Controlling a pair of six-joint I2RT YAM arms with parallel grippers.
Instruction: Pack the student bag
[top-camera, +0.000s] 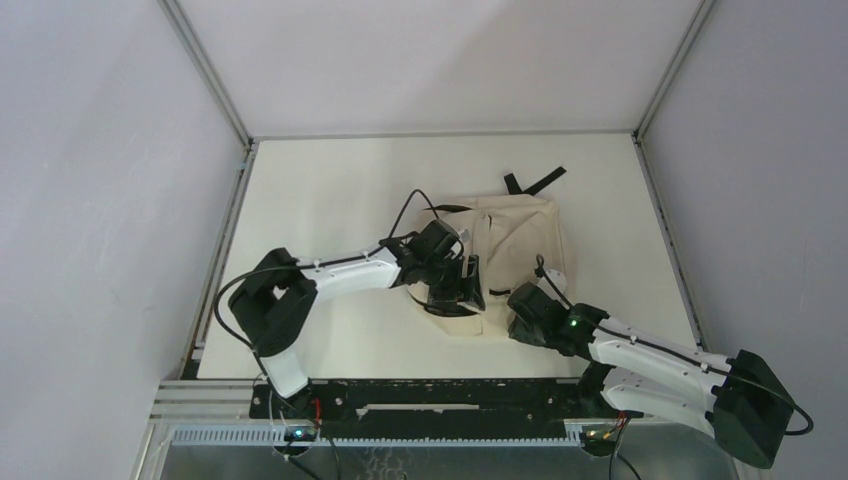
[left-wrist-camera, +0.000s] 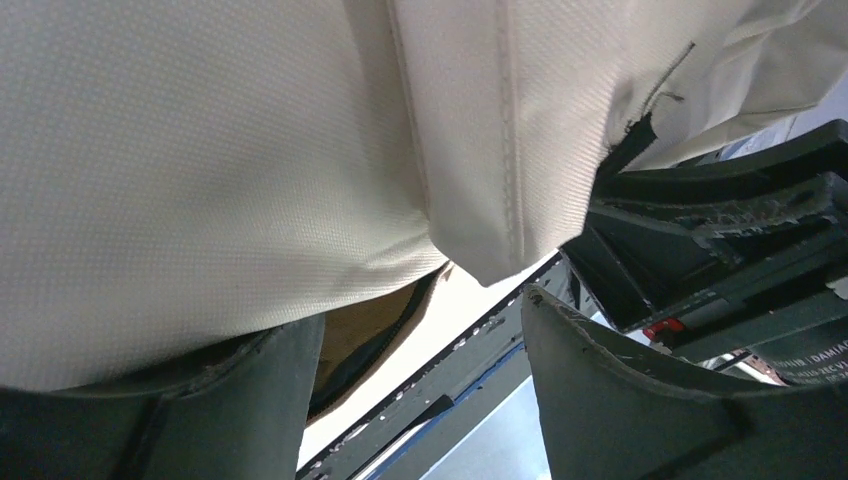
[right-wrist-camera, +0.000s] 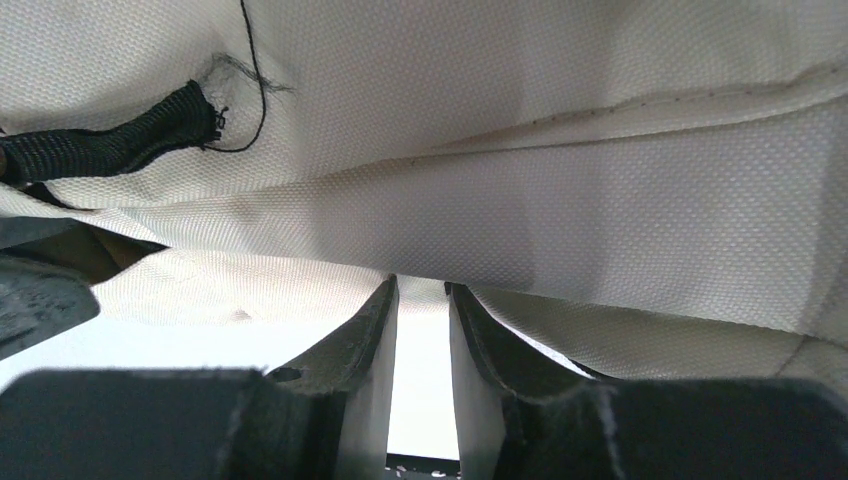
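Observation:
A beige cloth bag (top-camera: 520, 230) lies on the white table, its black-trimmed opening partly covered by my left arm. Over that opening my left gripper stands open, its fingers apart close to the bag's fabric; I see nothing clasped between them. At the bag's near right side, my right gripper is nearly closed on a fold of the beige fabric, with a narrow gap showing lower between its fingers. A dark strip of the bag's inside shows below the fabric in the left wrist view. What the bag holds is hidden.
Black straps (top-camera: 535, 183) stick out from the bag's far side. A short black webbing end (right-wrist-camera: 150, 135) with loose threads shows in the right wrist view. The table (top-camera: 310, 190) is bare to the left of the bag. Both grippers are close together.

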